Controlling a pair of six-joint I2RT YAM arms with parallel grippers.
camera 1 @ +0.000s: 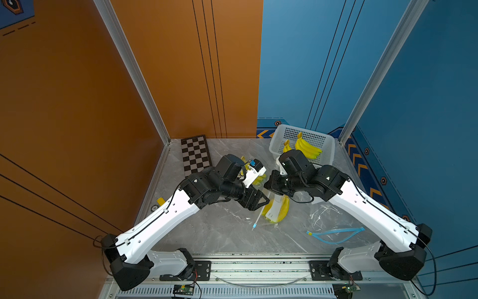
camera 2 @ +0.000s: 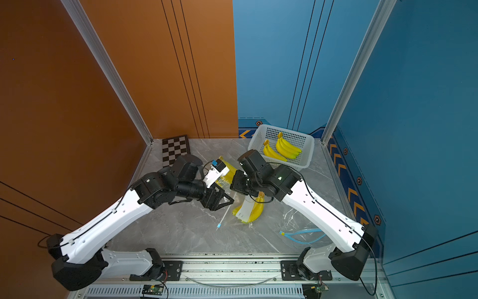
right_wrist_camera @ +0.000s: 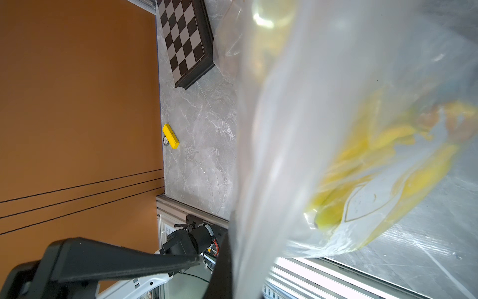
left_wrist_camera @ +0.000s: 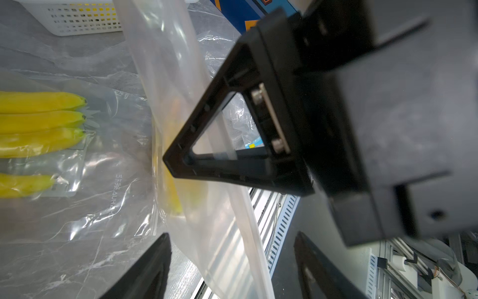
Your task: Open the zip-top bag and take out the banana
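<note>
A clear zip bag (right_wrist_camera: 298,134) holding a bunch of bananas (camera 1: 281,211) hangs from my right gripper (camera 1: 273,186), which is shut on its upper edge. Its zip strip (camera 1: 260,215) runs down to a blue end. Close beside it, my left gripper is part open; the bag's edge strip passes between its blurred fingers without visible gripping. The right gripper's black finger stands right beside the strip in the left wrist view. Whether the zip is open is hard to tell.
Another bunch of bananas (camera 2: 228,169) in clear plastic lies behind the arms. A pale basket (camera 1: 326,149) with bananas stands at the back right. An empty bag with a blue zip (camera 1: 343,230) lies front right; a chessboard (camera 1: 195,154) lies back left.
</note>
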